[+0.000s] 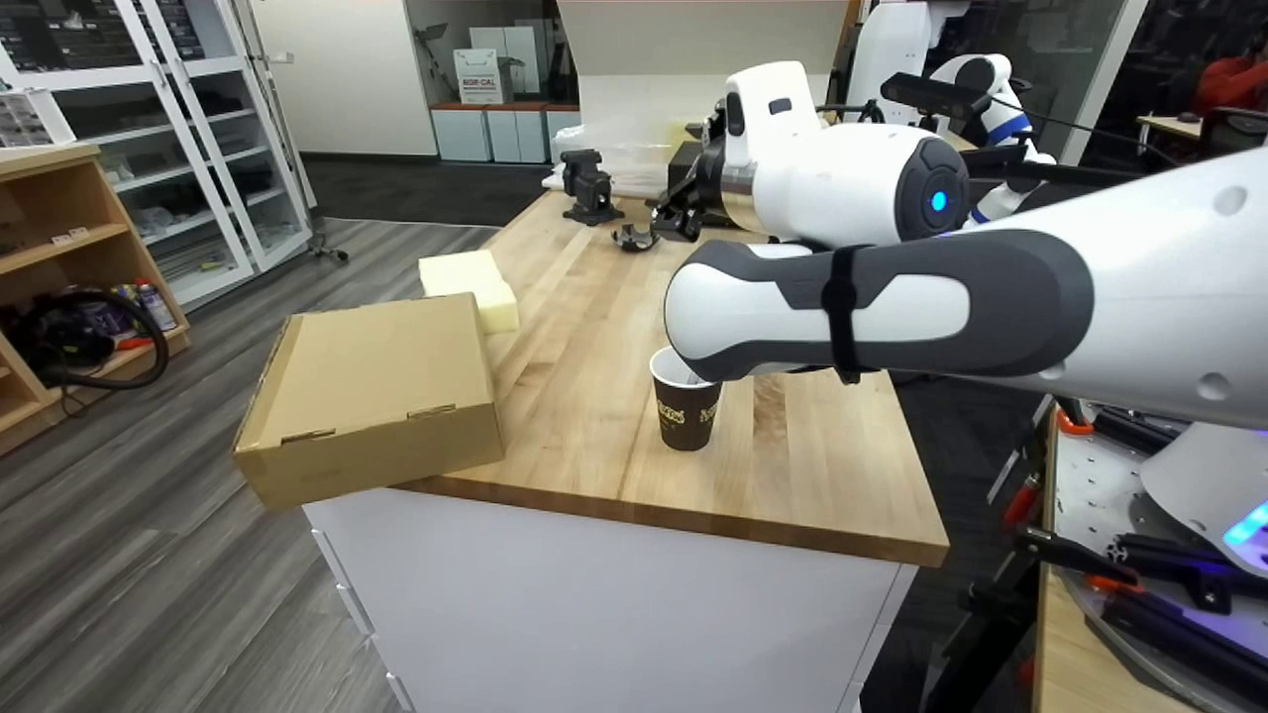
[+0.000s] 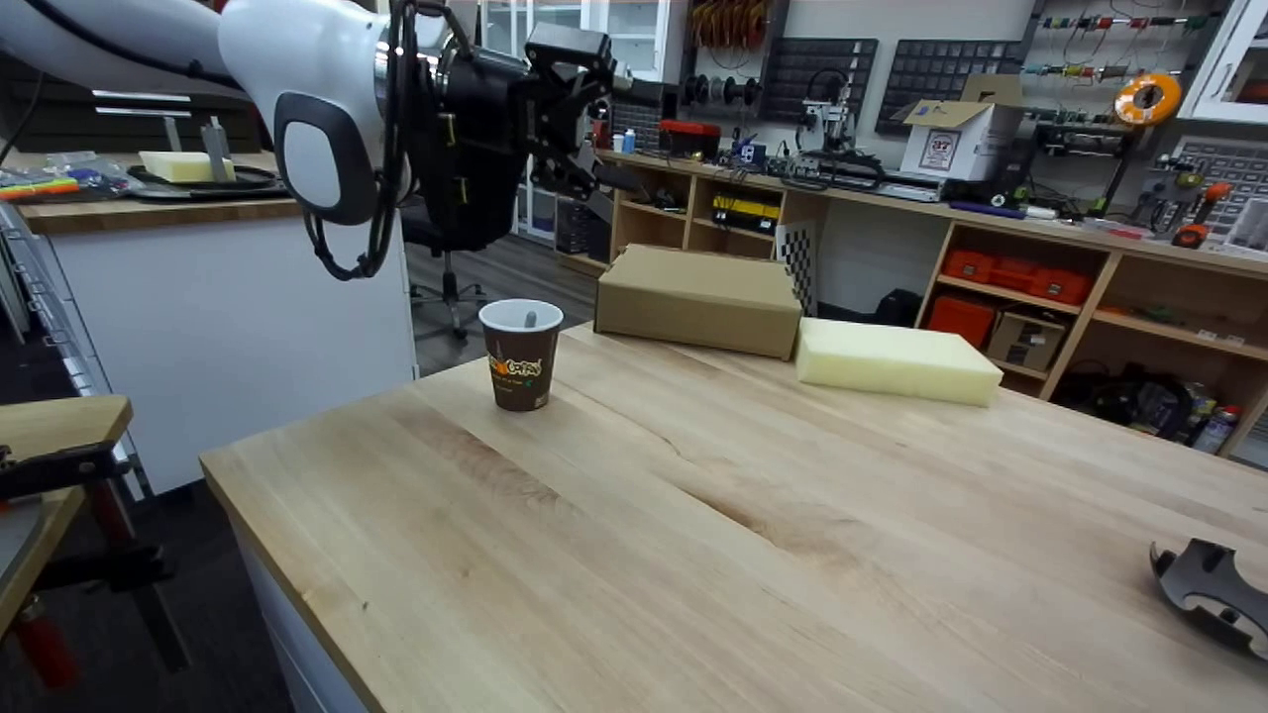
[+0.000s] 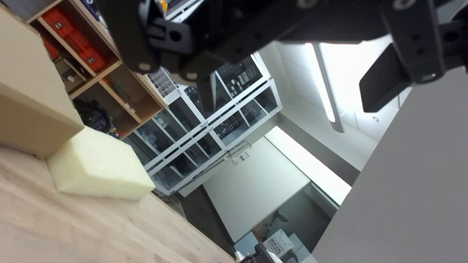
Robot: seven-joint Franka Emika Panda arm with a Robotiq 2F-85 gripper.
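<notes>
A dark brown paper cup (image 2: 519, 370) with a white inside stands upright on the wooden table (image 2: 713, 570). Something thin and grey (image 2: 531, 319) shows inside it. In exterior view 1 my arm's elbow hides part of the cup (image 1: 686, 416). My gripper is open in the wrist view, its two dark fingers wide apart with only the room's background between them. From exterior view 2, the gripper (image 2: 636, 133) appears raised above table level and apart from the cup.
A closed cardboard box (image 1: 380, 392) overhangs the table's edge, beside a pale yellow foam block (image 1: 473, 289). A black curved part (image 2: 1213, 594) lies on the far side, near a black clamp-like device (image 1: 585, 184). The table's middle is bare.
</notes>
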